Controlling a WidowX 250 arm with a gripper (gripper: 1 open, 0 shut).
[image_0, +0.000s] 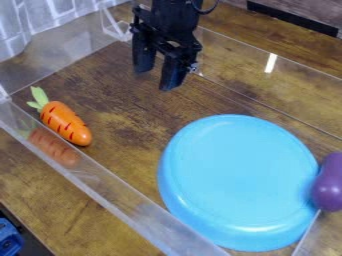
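Observation:
The black robot gripper (160, 62) hangs over the upper middle of the wooden tray floor, clear of the blue plate below it. Its fingers are open. A toy carrot (64, 122) lies at the left, and a big blue plate (234, 182) fills the lower right.
A purple object (329, 182), possibly a toy eggplant, sits at the right edge beside the plate. Clear low walls (120, 200) border the tray. A blue item (8, 238) lies outside at the lower left. The upper right floor is clear.

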